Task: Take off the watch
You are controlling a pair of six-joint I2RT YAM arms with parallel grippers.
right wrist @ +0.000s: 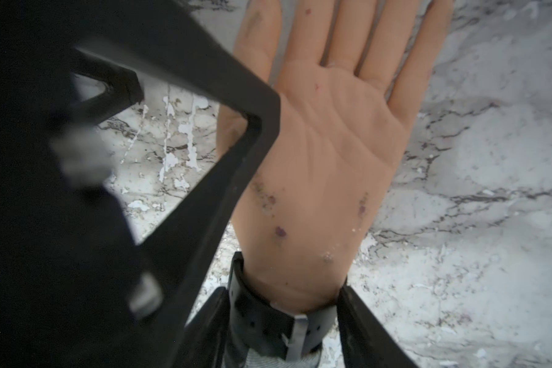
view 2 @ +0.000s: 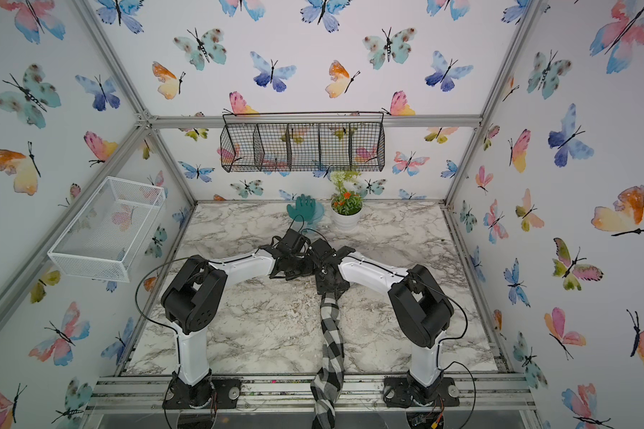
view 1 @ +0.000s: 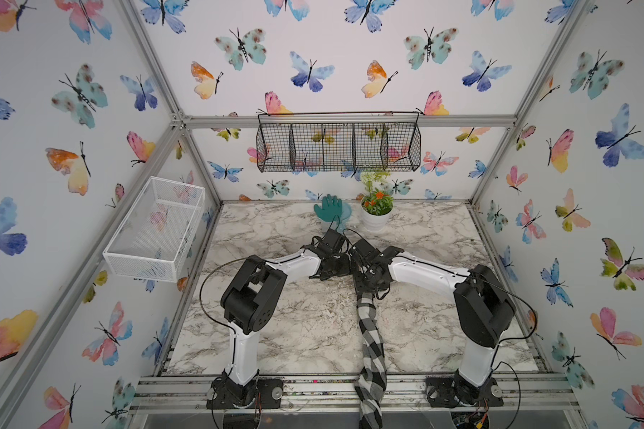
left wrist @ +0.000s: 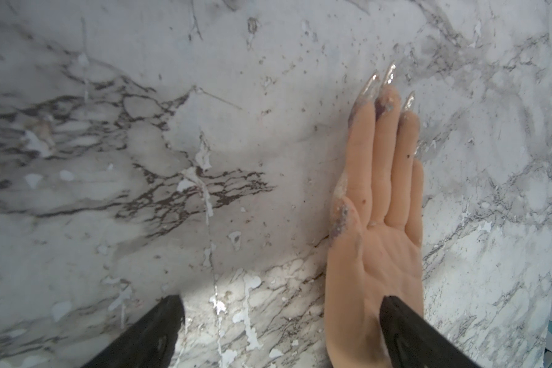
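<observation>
A model hand lies palm up, its black watch strap (right wrist: 260,316) and metal buckle (right wrist: 297,336) around the wrist in the right wrist view. My right gripper is part open, its fingers at both sides of the strap; whether they touch it is unclear. In the left wrist view the hand (left wrist: 389,257) lies at right, and my left gripper stands open, one finger in front of the palm, nothing held. Dark parts of the left gripper fill the left of the right wrist view. The watch face is hidden.
A checkered sleeve (view 1: 370,343) runs from the wrist to the front edge. Behind the grippers stand a teal hand-shaped item (view 1: 329,208) and a potted plant (view 1: 375,208). A wire basket (view 1: 307,151) hangs at the back. The marble table (view 1: 436,321) is otherwise clear.
</observation>
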